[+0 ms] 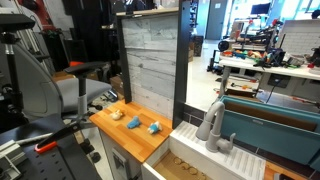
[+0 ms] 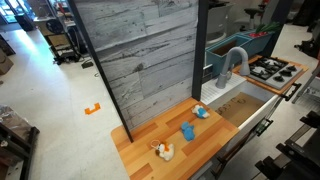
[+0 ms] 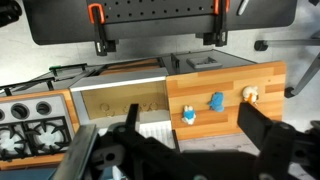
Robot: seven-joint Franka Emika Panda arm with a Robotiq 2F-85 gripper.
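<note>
In the wrist view, two dark fingers reach up from the lower edge, wide apart: my gripper is open. Below it in the scene is the wooden counter (image 3: 235, 127), holding three small toy-like objects: a blue-and-white one (image 3: 189, 116), a blue one (image 3: 216, 101) and a white-and-orange one (image 3: 250, 93). Nothing shows clasped between the fingers. Exterior view 2 has the same things on the counter (image 2: 155, 136): the blue-and-white one (image 2: 201, 111), the blue one (image 2: 188, 131) and the pale orange one (image 2: 163, 151). I cannot make out the gripper clearly in either exterior view.
Beside the counter lies a white sink (image 1: 225, 157) with a faucet (image 1: 212, 122). A stove (image 3: 32, 130) stands beyond it. Behind the counter rises a grey panel wall (image 1: 148, 70). A dark bar with orange marks (image 3: 158, 22) crosses the top of the wrist view.
</note>
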